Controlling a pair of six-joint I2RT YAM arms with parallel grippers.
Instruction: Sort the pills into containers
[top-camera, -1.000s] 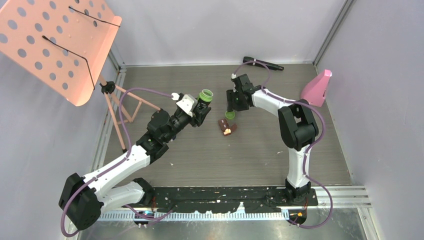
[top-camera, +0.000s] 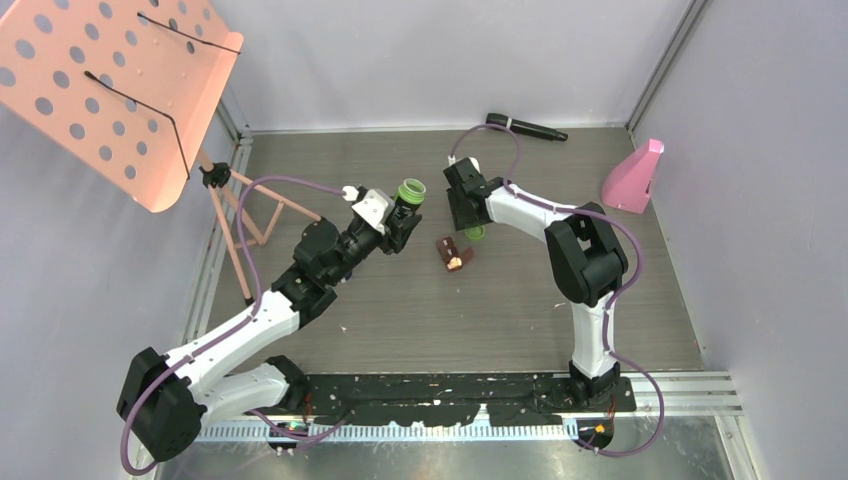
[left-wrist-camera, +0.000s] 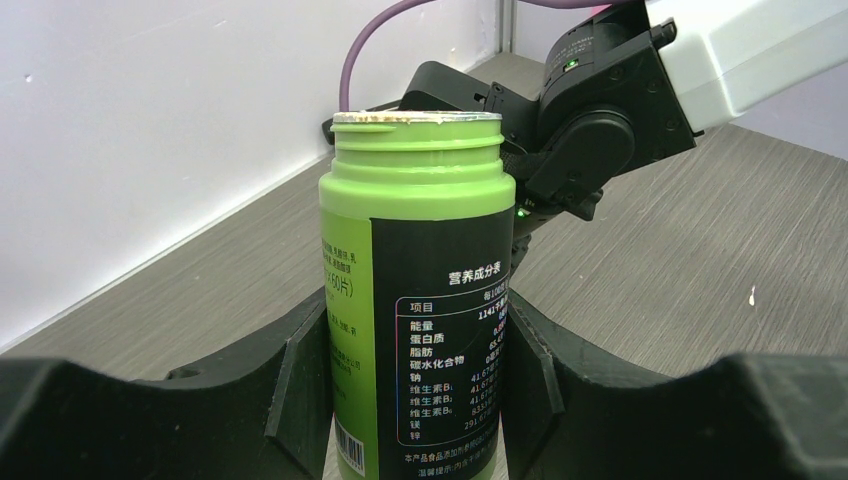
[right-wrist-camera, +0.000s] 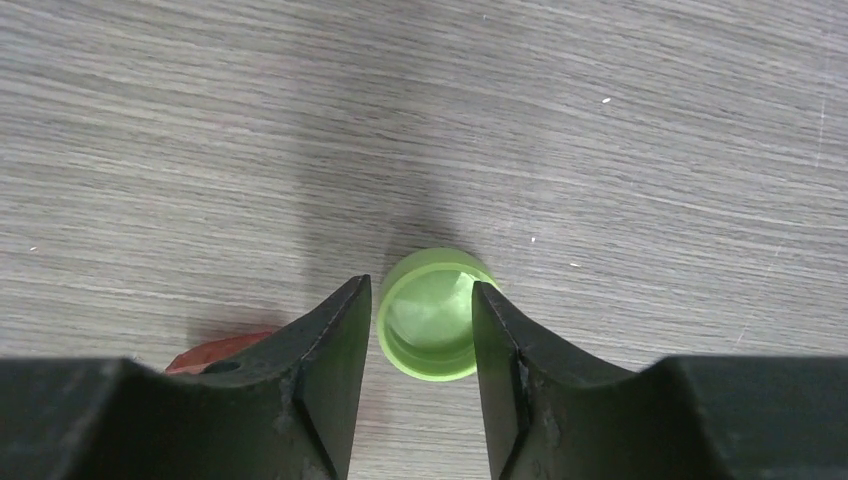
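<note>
My left gripper is shut on a green pill bottle with a black label, held upright in the left wrist view. From above, its uncapped green neck shows. A green round cap, hollow side up, is in the right wrist view. My right gripper has its fingers apart over the cap, one by its left side, the other overlapping its right edge. Whether the pads touch it, I cannot tell. No loose pills can be made out clearly.
A small brown object with a pale patch lies just in front of the cap. At the back rests a black microphone. A pink stand is at right, and a perforated peach panel rises at left. The front floor is clear.
My right gripper moved left and slightly forward. The green cap now lies farther right than before. The left arm and bottle have not moved.
</note>
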